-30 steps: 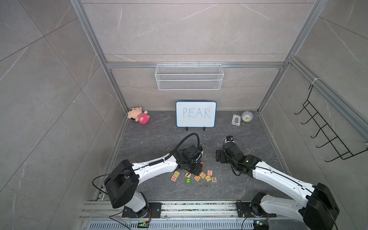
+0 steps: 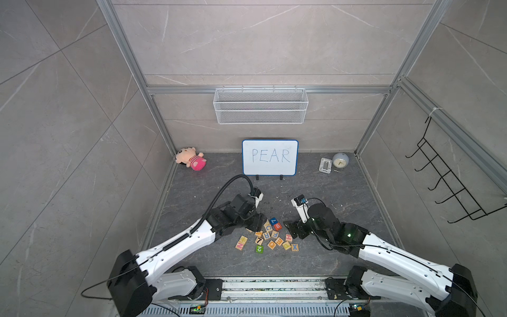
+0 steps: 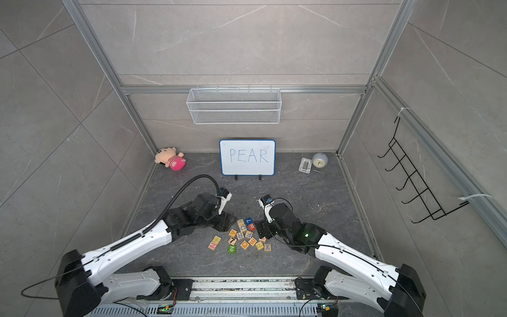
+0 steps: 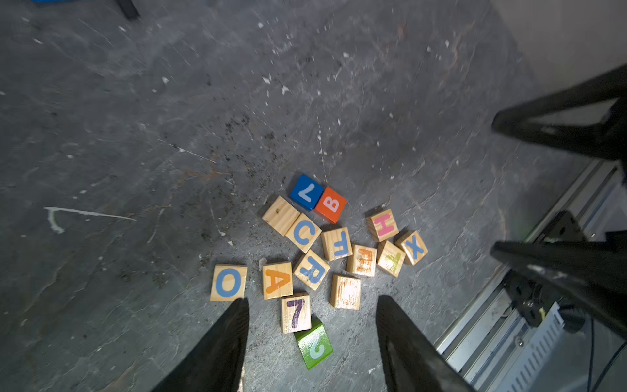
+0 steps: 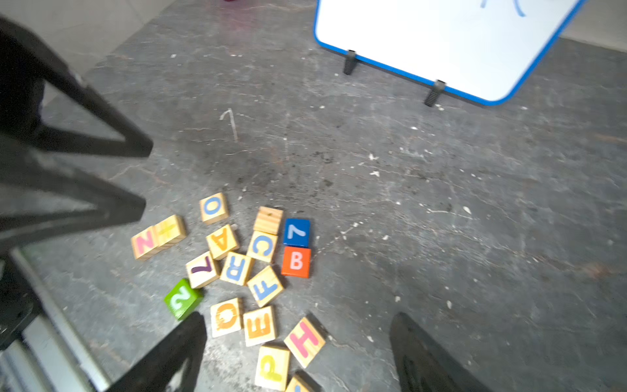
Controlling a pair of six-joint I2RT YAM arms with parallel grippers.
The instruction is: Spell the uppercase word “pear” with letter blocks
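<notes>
Wooden letter blocks lie loosely clustered on the dark table. In the right wrist view I make out A, R, E and a yellow-lettered block that looks like P. A, R and E also show in the left wrist view. My left gripper is above the cluster's left side, and my right gripper above its right side. Both are part open, holding nothing; the blocks lie on the table below.
The whiteboard reading PEAR stands at the back. Other blocks, such as blue, red B and green 2, crowd the wanted letters. Bare table lies between cluster and board. A doll sits back left.
My left gripper has moved left and back, uncovering more blocks. The right gripper has come left and toward the front, over the right side of the cluster.
</notes>
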